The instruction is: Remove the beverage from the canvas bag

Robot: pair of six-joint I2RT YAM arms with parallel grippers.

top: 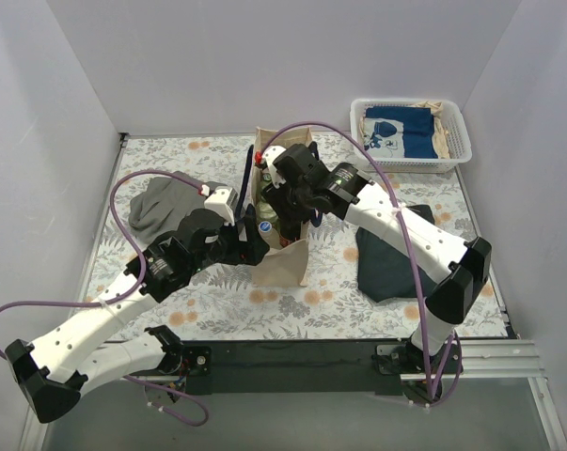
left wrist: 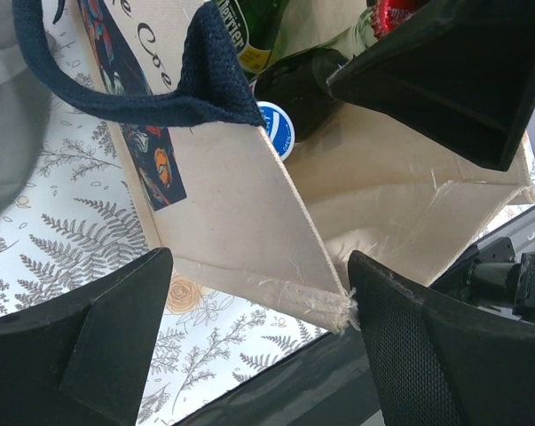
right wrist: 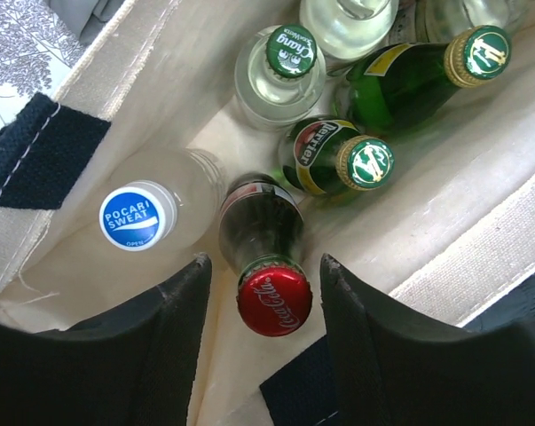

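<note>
The beige canvas bag (top: 281,271) stands upright and open at the table's middle, bottles inside. My left gripper is at its near-left corner, shut on the canvas, which spans between its spread fingers. Over the bag, my right gripper is part open. Its fingertips stand on either side of a dark Coca-Cola bottle's red cap (right wrist: 274,301), with gaps showing at both sides. The bottle's lower body is down in the bag. A clear Pocari Sweat bottle (right wrist: 137,216) stands left of it in the right wrist view.
Green Perrier bottles (right wrist: 366,162) and a clear green-capped bottle (right wrist: 291,51) crowd beside the Coke. Dark blue straps (right wrist: 45,155) hang at the bag's rim. A white basket (top: 410,167) stands at the back right; a grey cloth (top: 165,205) and dark cloth (top: 391,268) flank the bag.
</note>
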